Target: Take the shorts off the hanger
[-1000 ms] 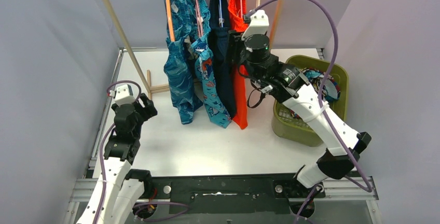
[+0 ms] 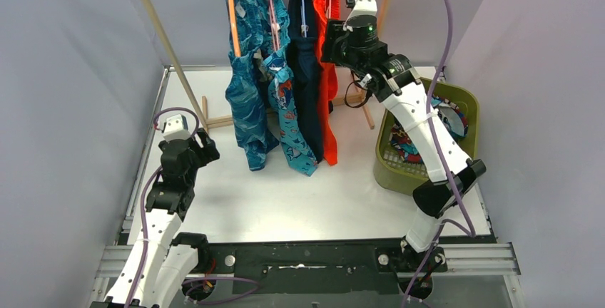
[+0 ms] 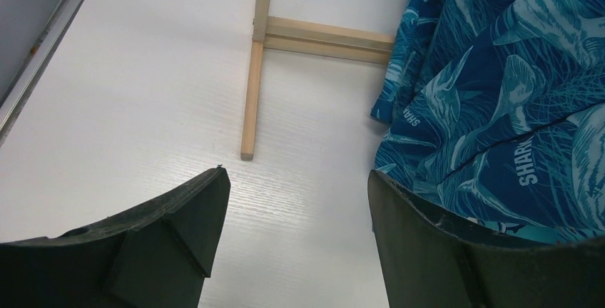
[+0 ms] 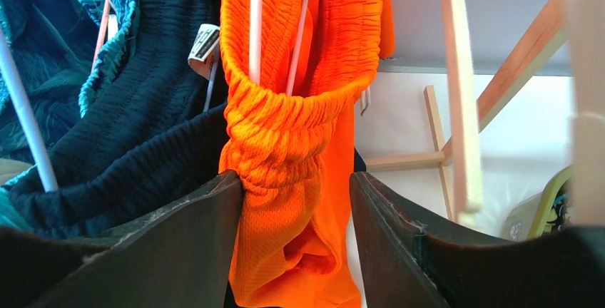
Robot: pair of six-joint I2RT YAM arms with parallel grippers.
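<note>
Orange shorts (image 2: 328,130) hang at the right end of the rail, beside dark navy shorts (image 2: 307,108) and two pairs of blue patterned shorts (image 2: 247,108). My right gripper is at the orange shorts' gathered waistband (image 4: 289,119), fingers part open on either side of the fabric, the left finger touching it. Thin hanger rods run down into the waistband. My left gripper stands open at the lower left of the rack, beside the lower blue shorts (image 3: 492,144), with nothing between its fingers.
The wooden rack (image 4: 460,108) has posts right of my right gripper. A green basket (image 2: 399,180) holding cloth stands at the right. White floor lies clear in front of the hanging clothes. Walls bound both sides.
My right arm has shifted back, down and to the right at the orange shorts, whose lower end hangs slightly higher and further left than about a second ago. The left arm is nearly unchanged.
</note>
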